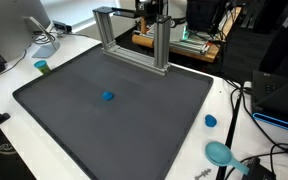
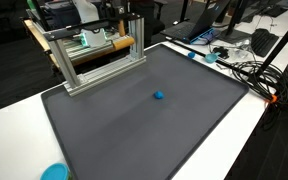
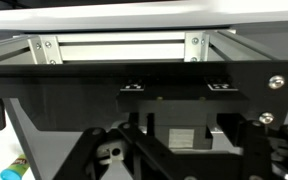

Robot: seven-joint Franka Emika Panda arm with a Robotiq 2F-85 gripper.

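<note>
A small blue object (image 1: 107, 96) lies on the dark grey mat (image 1: 94, 130), and the same blue object (image 2: 158, 95) shows right of the mat's middle in the second exterior view. At one end of the mat stands a silver metal frame (image 2: 109, 73) with a dark crossbar. Up close in the wrist view, a long black bar (image 3: 59, 88) crosses the picture in front of a pale frame (image 3: 119, 52). My gripper is open at the bar's near side. Its dark fingers overlap the bar in the picture; contact is unclear.
A blue disc (image 1: 210, 121) and a turquoise round item (image 1: 224, 155) lie on the white table beside the mat. A blue-topped green cup (image 1: 42, 67) stands near the far left corner. Cables lie at the right edge. Most of the mat is clear.
</note>
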